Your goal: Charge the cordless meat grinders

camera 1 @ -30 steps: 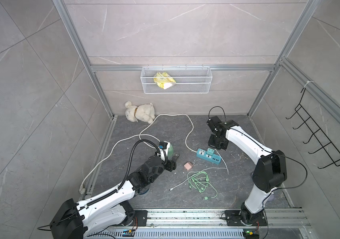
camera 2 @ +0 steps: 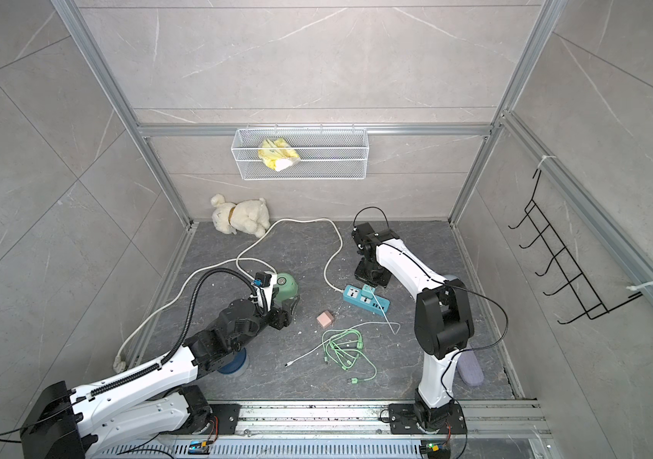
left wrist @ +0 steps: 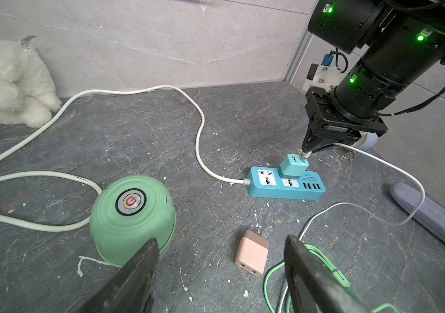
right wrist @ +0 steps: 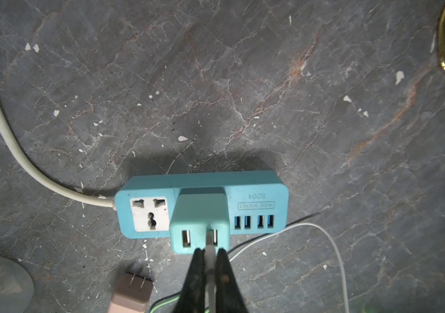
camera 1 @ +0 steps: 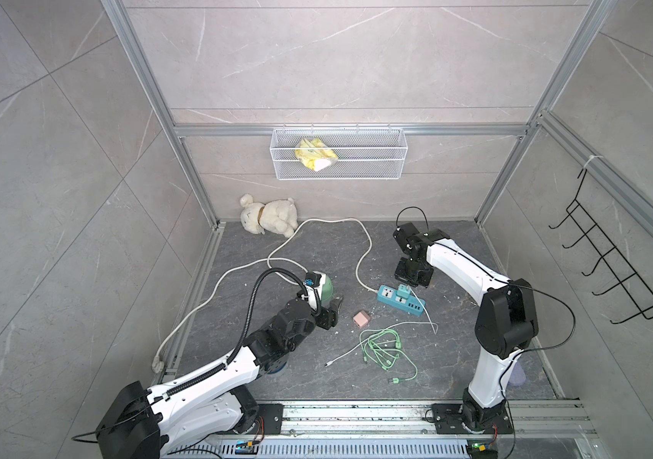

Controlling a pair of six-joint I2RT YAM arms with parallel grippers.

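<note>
The green dome-shaped grinder unit (left wrist: 131,224), with a red power mark on top, sits on the floor at the left of the left wrist view. My left gripper is open in front of it, its fingers apart and empty. In the right wrist view, my right gripper is shut on the thin plug (right wrist: 210,271) of the white cable (right wrist: 332,242). The plug tip lies over the right USB slot of the turquoise adapter (right wrist: 200,214); whether it is inside cannot be told. That adapter is seated in the blue power strip (right wrist: 144,180).
A pink adapter (left wrist: 252,253) lies loose near the strip. Green cable loops (camera 1: 381,348) cover the front middle floor. A white teddy (camera 1: 269,216) lies at the back left, and a grey-purple object (left wrist: 431,216) at right. The back middle floor is mostly clear.
My right arm has shifted slightly left, bringing its gripper closer over the adapter, and the white cable shifted with it. The left arm and the grinder unit have stayed put.
</note>
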